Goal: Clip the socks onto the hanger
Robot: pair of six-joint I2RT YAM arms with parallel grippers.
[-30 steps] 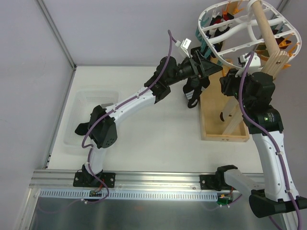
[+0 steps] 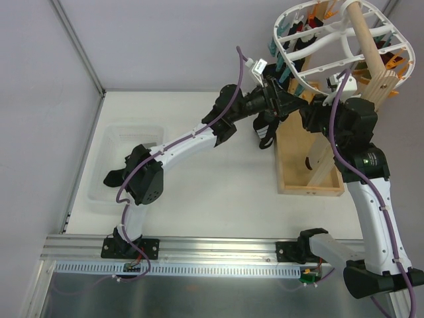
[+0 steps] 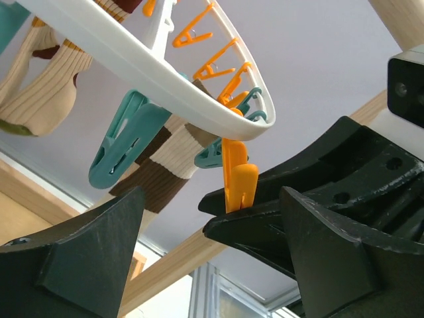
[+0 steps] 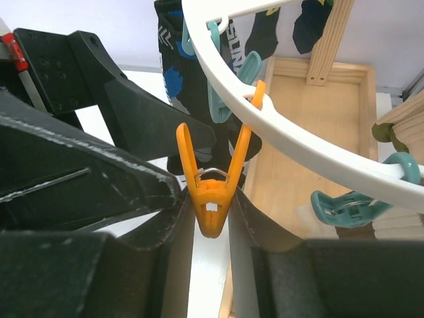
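The white round hanger (image 2: 344, 40) hangs at the upper right with socks on it. In the right wrist view, my right gripper is shut on the lower end of an orange clip (image 4: 232, 169). The clip's two prongs stand spread in a V beside the hanger's rim, with no sock between them. My left gripper is open beneath the rim, the clip's lower end seen between its fingers. The left fingers also stand close to the clip, at its left in the right wrist view. A dark blue-patterned sock (image 4: 173, 56) hangs behind them.
Dark socks (image 2: 114, 179) lie in the white bin (image 2: 103, 193), partly behind my left arm. A wooden stand (image 2: 310, 189) rises under the hanger. Teal clips (image 3: 129, 139) and striped socks (image 3: 165, 162) hang near the left fingers. The table's middle is clear.
My left gripper has shifted slightly down beside the right one at the hanger's edge. The right gripper has moved a little left and stays at the rim.
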